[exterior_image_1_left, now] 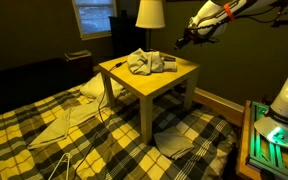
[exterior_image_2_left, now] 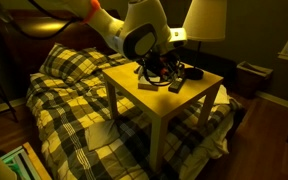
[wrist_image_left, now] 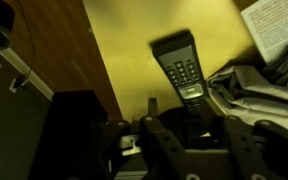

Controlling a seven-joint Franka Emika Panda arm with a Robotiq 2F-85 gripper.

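My gripper (exterior_image_1_left: 181,43) hangs in the air to the right of the pale table (exterior_image_1_left: 136,80) in exterior view 1, angled down and left towards it. In the wrist view, the dark gripper fills the bottom edge, its fingers apart; no held thing can be made out. Ahead of it on the tabletop (wrist_image_left: 134,60) lies a black handset with a keypad (wrist_image_left: 180,66), the lower end running in among the dark shapes near the fingers. A grey cloth (wrist_image_left: 249,90) is bunched to its right. Exterior view 2 has the gripper (exterior_image_2_left: 166,72) overlapping the tabletop from that side.
A printed sheet or booklet (wrist_image_left: 276,25) lies beyond the cloth. The lamp (exterior_image_1_left: 151,14) rises behind the table. The bed's plaid cover (exterior_image_1_left: 44,115) spreads around the table legs. The near part of the tabletop (exterior_image_1_left: 144,86) is bare.
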